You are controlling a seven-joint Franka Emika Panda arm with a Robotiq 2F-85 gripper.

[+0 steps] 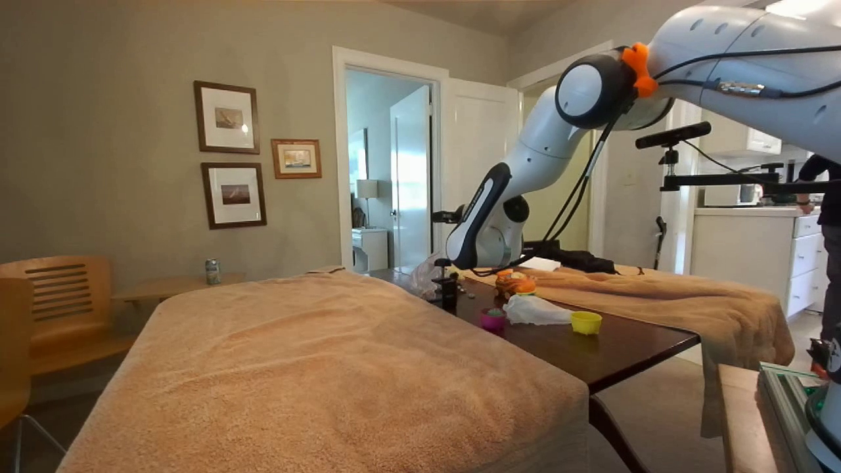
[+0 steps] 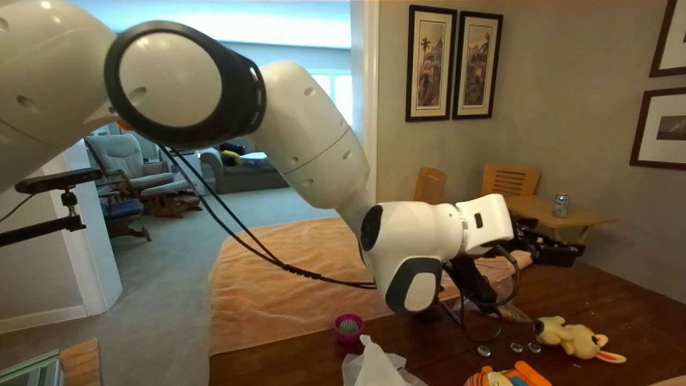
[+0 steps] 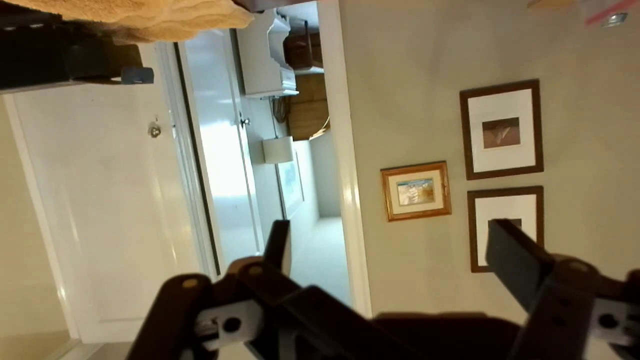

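My gripper stands open in the wrist view, its fingers wide apart and only the wall and doorway beyond them. In exterior view 2 the gripper (image 2: 550,250) points to the right, raised above the dark table (image 2: 617,302). Below it lies a pale yellow toy rabbit (image 2: 582,341) with several clear round pieces (image 2: 516,347) alongside. Nearer the towel is a pink cup (image 2: 349,327) with something greenish inside. A white crumpled sheet (image 2: 376,365) and an orange toy (image 2: 508,375) are partly cut off there. In exterior view 1 a yellow cup (image 1: 585,322) stands beside the white sheet.
Tan towels cover the surface in front (image 1: 339,362) and the one behind the table (image 1: 670,295). Clear plastic (image 1: 428,276) lies at the table's far end. A camera on a bracket (image 1: 672,136) stands near the arm. The table's near right part is bare.
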